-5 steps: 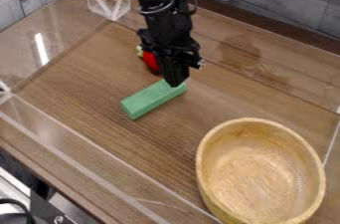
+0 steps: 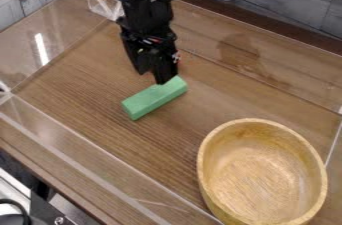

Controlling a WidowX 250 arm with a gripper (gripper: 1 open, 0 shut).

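My black gripper (image 2: 155, 65) hangs at the upper middle, its fingers pointing down just above the far end of a green bar (image 2: 155, 99) that lies diagonally on the wooden table (image 2: 80, 99). The gripper is open. A small red object (image 2: 177, 67) is mostly hidden behind the gripper.
A large cream oval bowl (image 2: 262, 172) takes up the lower right. The table's back right and left middle are clear. Dark space and cables lie past the lower left edge.
The gripper and arm have moved left and lower, now covering most of the red object. The green bar and bowl have stayed in place.
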